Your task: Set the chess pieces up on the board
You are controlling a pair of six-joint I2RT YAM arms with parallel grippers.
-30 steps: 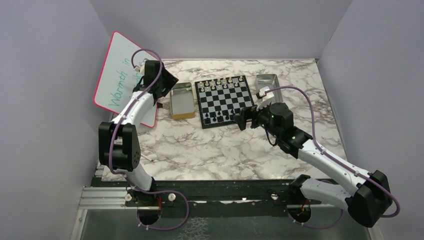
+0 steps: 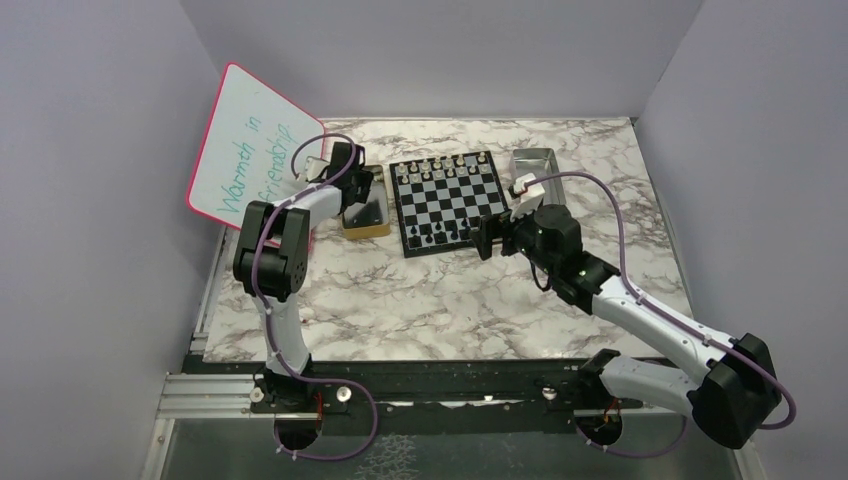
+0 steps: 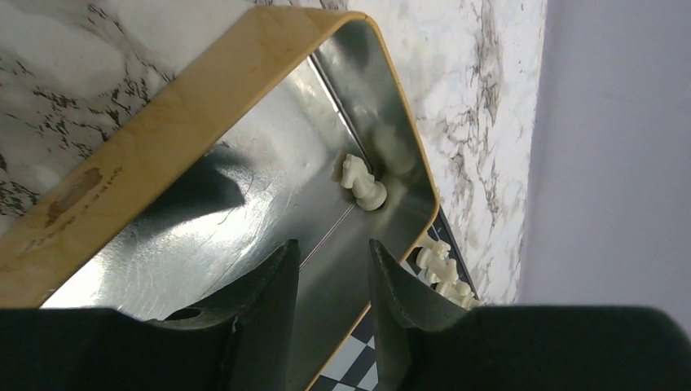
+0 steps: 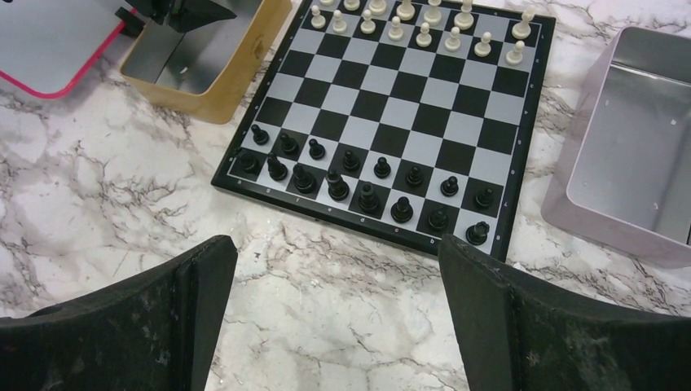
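Note:
The chessboard [image 2: 448, 205] holds rows of white pieces at the back and black pieces at the front. In the left wrist view a white chess piece [image 3: 367, 191] lies on its side inside the gold-rimmed metal container [image 3: 138, 163]. My left gripper is over that container, part open with nothing between its fingers, short of the piece. In the right wrist view my right gripper stands open and empty at the near right of the board, facing the black pieces.
A second metal container [image 4: 619, 147] sits right of the board. A whiteboard [image 2: 250, 140] lies at the left with writing on it. The front of the marble table is clear.
My left gripper has moved right and down from over the whiteboard to the gold container left of the board. The right arm looks still.

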